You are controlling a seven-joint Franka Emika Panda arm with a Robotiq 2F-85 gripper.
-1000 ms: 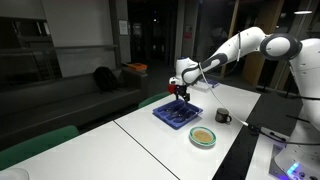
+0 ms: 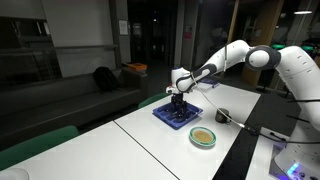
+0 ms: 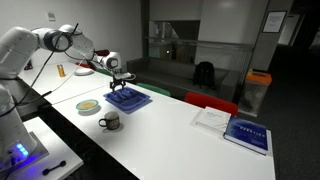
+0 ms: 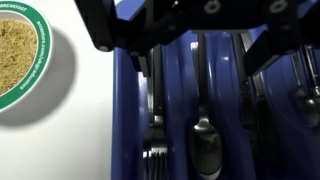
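Note:
My gripper is open over a blue cutlery tray (image 4: 128, 120), its dark fingers spread near the top of the wrist view. Between and below them lies a metal spoon (image 4: 206, 150) in one slot. In the slot to its left is a fork (image 4: 155, 158). More cutlery rests in the slots on the right, partly shaded. From exterior view 1, the gripper (image 2: 178, 101) points down close above the far part of the tray (image 2: 172, 122). Whether the fingers touch any cutlery is unclear.
A green-rimmed bowl (image 2: 202, 137) of dry, yellowish food stands just beside the tray. A dark mug (image 3: 110, 120) is near the bowl. Two books, one blue (image 3: 247, 135), lie near the table's right edge in exterior view 2. Much of the white table is bare.
The arm has come down and shifted slightly left in exterior view 1, bringing the gripper closer to the tray. Tray, bowl and mug have stayed put.

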